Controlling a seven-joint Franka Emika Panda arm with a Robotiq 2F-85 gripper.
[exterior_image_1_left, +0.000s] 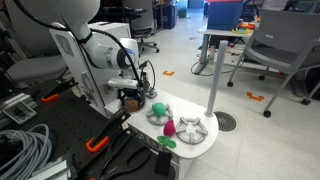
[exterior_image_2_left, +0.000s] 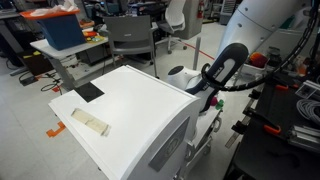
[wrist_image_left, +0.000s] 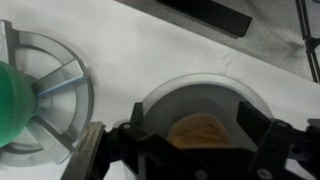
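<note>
In the wrist view a dark round bowl (wrist_image_left: 165, 106) sits on the white surface with a tan-brown round item (wrist_image_left: 198, 132) inside it. My gripper is over the bowl, fingers apart, one dark finger (wrist_image_left: 100, 145) toward each side of the frame. In exterior view 1 the gripper (exterior_image_1_left: 133, 97) reaches down at the bowl, which its fingers largely cover. The green round object (exterior_image_1_left: 159, 108) rests on a grey burner-like ring right of the bowl. Whether the fingertips touch the brown item is hard to tell.
A second grey ring (exterior_image_1_left: 197, 129) and a dark pink object (exterior_image_1_left: 169, 128) lie on the white table (exterior_image_1_left: 190, 150). A white upright panel (exterior_image_2_left: 130, 110) stands close beside the arm. A white post (exterior_image_1_left: 217, 80) rises at the table's right.
</note>
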